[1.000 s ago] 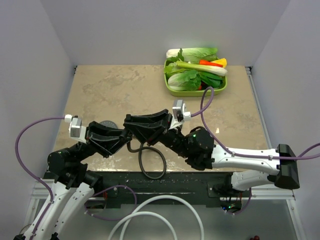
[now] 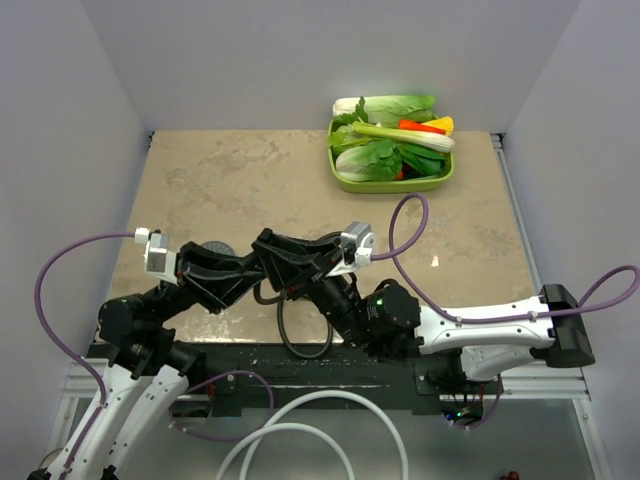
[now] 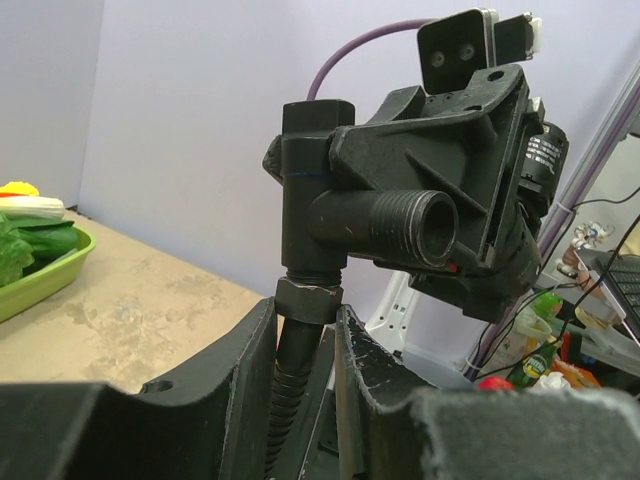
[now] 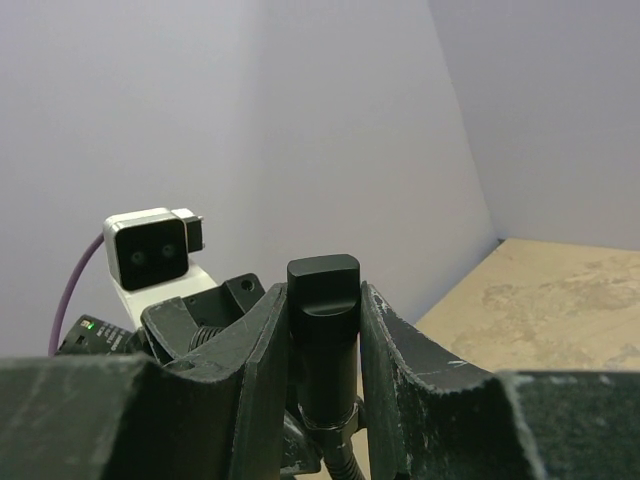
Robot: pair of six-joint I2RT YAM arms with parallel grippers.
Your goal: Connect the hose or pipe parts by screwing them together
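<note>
In the top view both grippers meet over the counter, the left (image 2: 240,272) from the left, the right (image 2: 275,255) from the right, with a dark hose (image 2: 285,325) below. In the left wrist view my left gripper grips the hose's nut (image 3: 308,300), under a black tee fitting (image 3: 305,160) with a threaded side branch. The tee's top is at my right gripper. In the right wrist view my right gripper has the fitting's upright body (image 4: 323,290) between its fingers.
A green basket of vegetables (image 2: 390,180) stands at the back right. A grey disc (image 2: 218,247) lies behind the left gripper. Bare counter (image 2: 200,180) fills the back left. A white hose (image 2: 330,398) loops below the counter's front edge.
My right gripper's fingertips have shifted slightly down, right and toward the back, and its wrist toward the front, turning a little. My left arm has moved very slightly right.
</note>
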